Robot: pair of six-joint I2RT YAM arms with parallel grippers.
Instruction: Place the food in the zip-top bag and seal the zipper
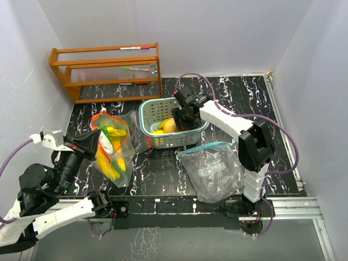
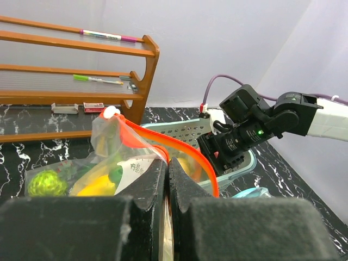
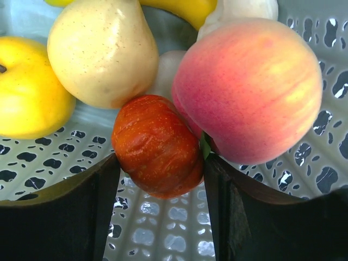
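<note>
A plastic basket [image 1: 159, 142] holds food: a red-orange fruit [image 3: 155, 141], a peach [image 3: 247, 87], a pale round fruit [image 3: 100, 49] and a yellow fruit [image 3: 27, 87]. My right gripper [image 1: 182, 119] is down in the basket, its fingers part open on either side of the red-orange fruit; whether it grips is unclear. My left gripper is shut at the upper edge of the orange-rimmed zip bag [image 1: 111, 157], which holds yellow food; the thin edge runs to its fingertips.
A clear bag [image 1: 212, 179] lies flat at the front right. A wooden rack [image 1: 109, 98] stands at the back left. A grey clear bag [image 1: 138, 138] lies between the orange-rimmed bag and the basket.
</note>
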